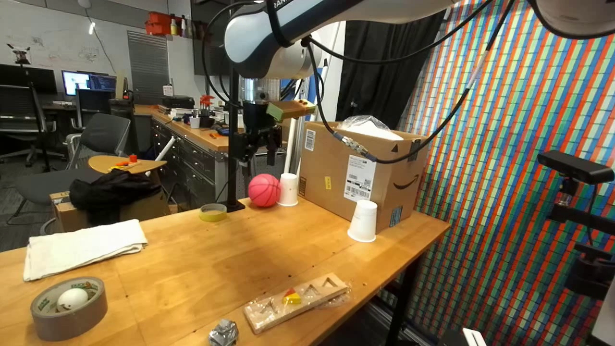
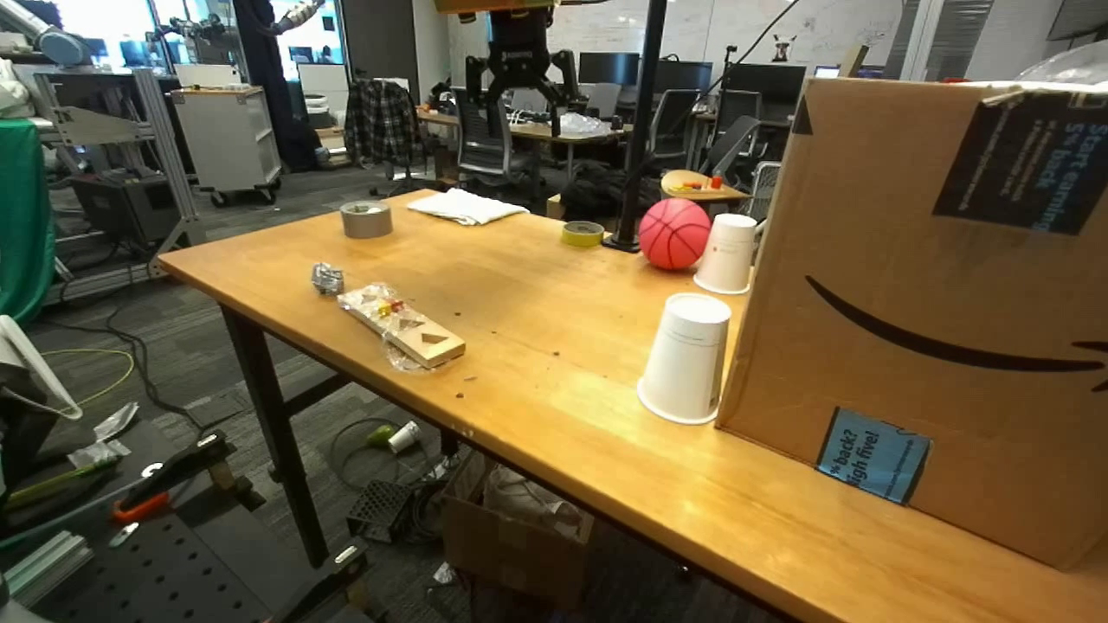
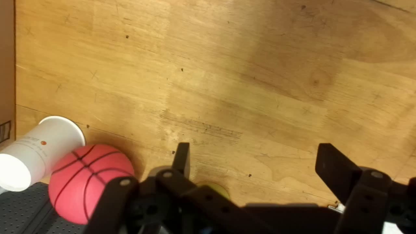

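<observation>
A pink ball (image 1: 264,190) with black seam lines rests near the table's far edge, close against a white paper cup (image 1: 289,190). My gripper (image 1: 261,160) hangs above the table, clear of the ball. In the wrist view its two fingers (image 3: 337,167) stand wide apart, with bare wood between the tips, so the gripper is open and holds nothing. There the ball (image 3: 87,183) lies at the lower left, partly behind the gripper's linkage, beside the cup (image 3: 43,152). The second exterior view shows the open gripper (image 2: 525,114) high over the table.
A large cardboard box (image 1: 328,167) walls off the table's right side, with another upturned cup (image 1: 363,221) before it. A black post (image 1: 233,144) rises near yellow tape (image 1: 213,213). A towel (image 1: 83,248), grey tape (image 1: 69,308), foil (image 1: 223,332) and wooden puzzle (image 1: 297,301) surround clear middle space.
</observation>
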